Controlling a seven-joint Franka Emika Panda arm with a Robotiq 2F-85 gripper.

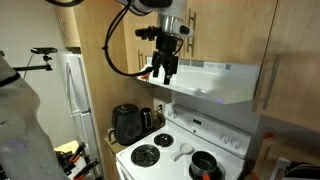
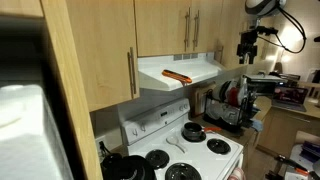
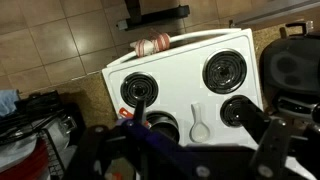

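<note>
High above the stove [image 1: 165, 143], beside the white range hood, my gripper [image 1: 163, 78] points downward. Its two dark fingers stand apart in the wrist view, with only stove top showing between them. A black pot [image 2: 192, 131] rests on a burner, its red handle [image 2: 210, 128] sticking out; the gripper partly covers this pot [image 3: 162, 121] in the wrist view. On the white stove top between the burners lies a pale spoon [image 3: 199, 123]. An orange-red object [image 2: 177, 76] sits on top of the hood, well apart from my fingers.
Wooden cabinets [image 1: 225, 45] hang close behind the arm, and the hood [image 1: 205, 82] juts out below them. A black appliance [image 1: 127, 122] stands on the counter at one side of the stove. At the other side is a dish rack [image 2: 232, 112]. Air above the burners is free.
</note>
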